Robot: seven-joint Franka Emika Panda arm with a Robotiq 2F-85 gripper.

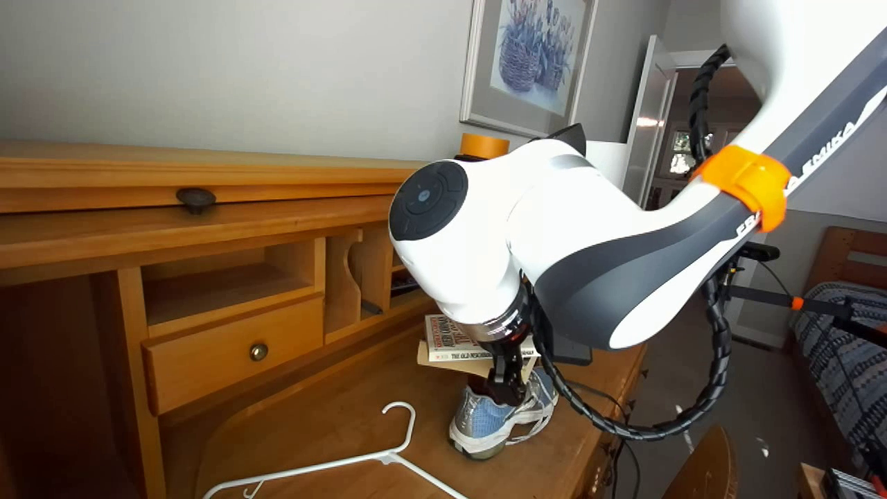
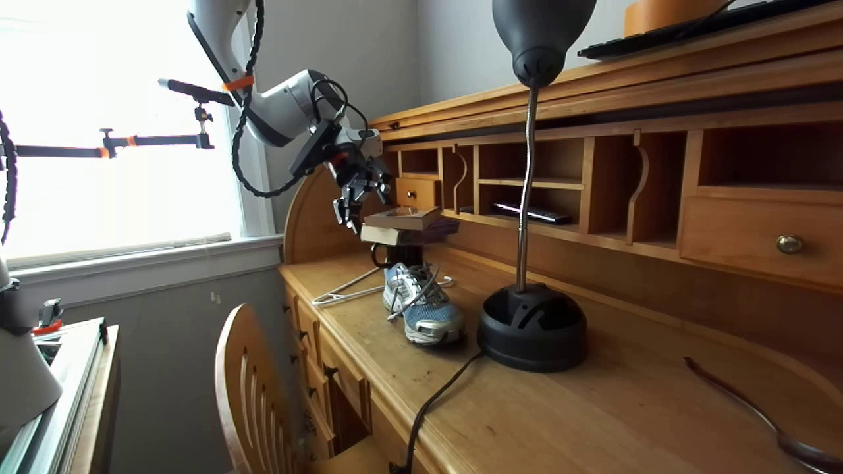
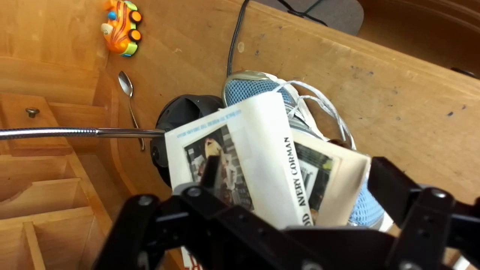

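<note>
In the wrist view a white paperback [image 3: 270,157] lies on top of a small pile, with a second book [image 3: 344,180] jutting out below it. My gripper is open above the pile, one finger over the top cover and the other past the lower book's edge. The pile [image 2: 395,236] rests on a dark mug-like object [image 2: 405,254], just behind the blue and silver sneaker [image 2: 427,304]. From the exterior, my gripper [image 2: 365,207] is close over the books; whether it touches them I cannot tell.
A black desk lamp [image 2: 533,336] stands beside the sneaker, its cord running off the desk front. A white hanger [image 1: 389,457] lies on the desk. Farther along are a spoon [image 3: 126,84] and an orange toy car [image 3: 120,31]. Cubbyholes [image 2: 553,162] line the back.
</note>
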